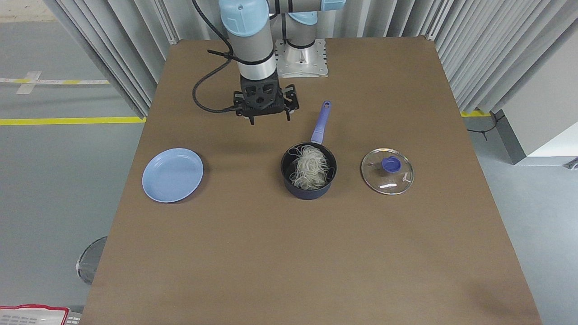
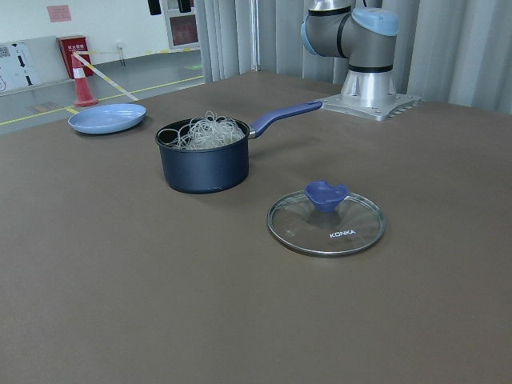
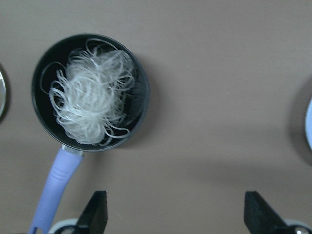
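Observation:
A dark saucepan with a purple handle stands mid-table, holding a tangle of white noodles. To its right in the front view lies a glass lid with a blue knob; to its left sits a light blue plate. My gripper hangs behind and left of the pot, above the table. In the wrist view its two fingers stand wide apart at the bottom, open, with nothing between them.
The brown table is clear in its front half. The arm's base plate is at the back edge, with curtains behind it.

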